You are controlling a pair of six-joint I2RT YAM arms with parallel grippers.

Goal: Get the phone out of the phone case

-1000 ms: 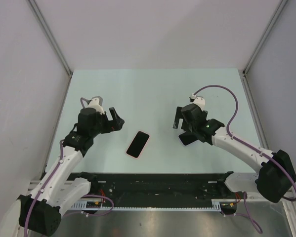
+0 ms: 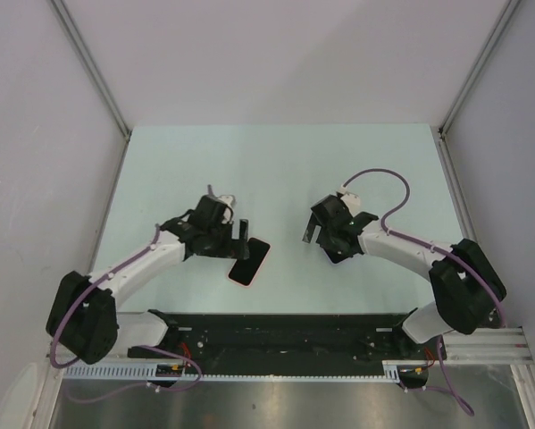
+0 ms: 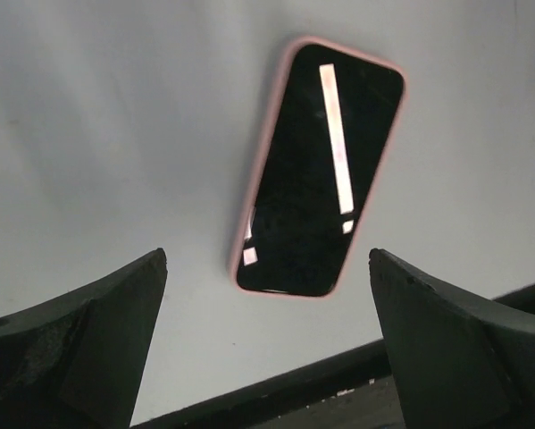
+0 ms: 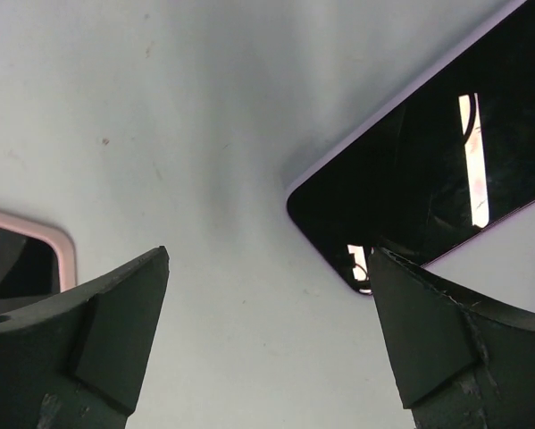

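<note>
A black-screened phone (image 3: 307, 179) lies flat on the table with a thin pink case (image 3: 263, 147) round its edge; the top view shows this same phone (image 2: 253, 259) left of centre. Over its upper left side hangs my left gripper (image 2: 235, 239), open and empty, the phone lying apart from both fingers. Farther right is a second phone (image 4: 437, 170) with a pale lavender case edge (image 4: 365, 123); its far end runs out of the right wrist view. Above it my right gripper (image 2: 314, 231) is open, one finger hiding the phone's lower corner there. Neither gripper holds anything.
The pale table (image 2: 280, 161) is clear behind and between the two phones. Its front edge borders a dark strip (image 2: 276, 340) close below the pink-cased phone. Tall side walls (image 2: 35, 179) stand left and right.
My left gripper has moved right and forward, from clear table to over the pink-cased phone. The right gripper has shifted slightly left and down. Both phones lie where they were.
</note>
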